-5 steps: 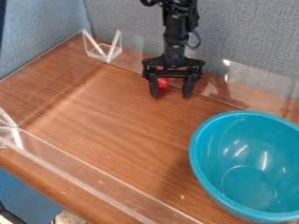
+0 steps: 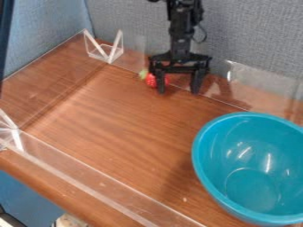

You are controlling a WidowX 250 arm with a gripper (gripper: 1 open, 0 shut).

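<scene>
My black gripper (image 2: pixel 178 80) is at the back centre of the wooden table (image 2: pixel 119 133), open, its fingers pointing down. A red object (image 2: pixel 153 80) with a yellow-green tip, looking like a strawberry, lies at the left finger, partly hidden behind it. Whether they touch I cannot tell.
A large turquoise bowl (image 2: pixel 251 168) fills the front right. Clear plastic barriers line the table's edges, with a clear corner bracket at the back left. The middle and left of the table are clear.
My gripper has moved slightly right and up in the view, and more of the red object now shows at its left.
</scene>
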